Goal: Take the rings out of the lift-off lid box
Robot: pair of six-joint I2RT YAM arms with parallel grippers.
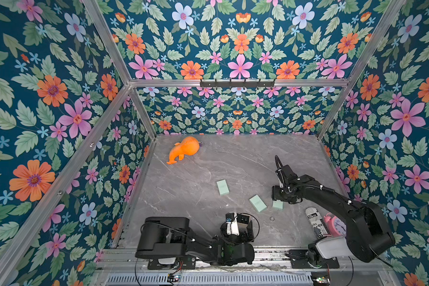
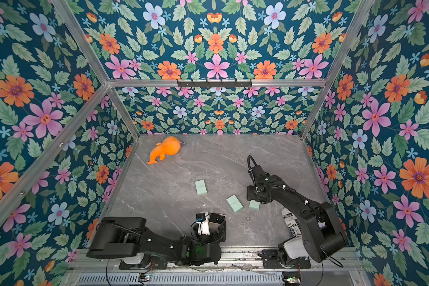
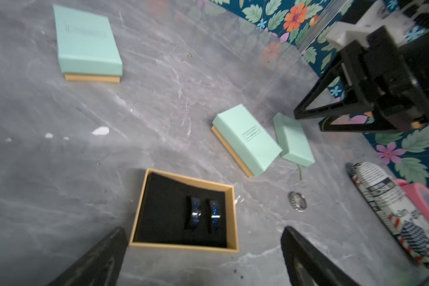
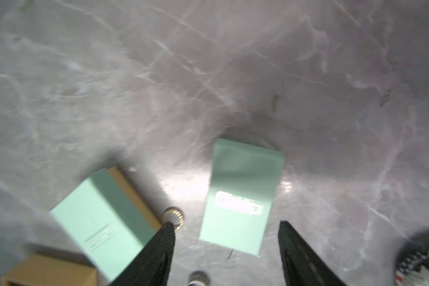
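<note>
An open box [image 3: 145, 209] with a black insert lies below my left gripper; two dark rings [image 3: 194, 212] with blue bands stand in its slots. The left fingers [image 3: 97, 259] are apart, one at either side, with nothing held. A loose silvery ring [image 3: 298, 201] rests on the table to the right. In the right wrist view, my right gripper stands open above the table near a pale green lid [image 4: 243, 195], holding nothing. Two loose rings, a nearer ring [image 4: 198, 278] and a farther ring [image 4: 173, 217], lie left of that lid.
A green-lidded box [image 3: 247, 140] sits beside the lid, another closed box [image 3: 88, 40] farther left. A patterned can [image 1: 317, 221] and pink clock [image 1: 337, 225] stand under the right arm. An orange toy [image 1: 185, 148] lies far back left; the back middle is clear.
</note>
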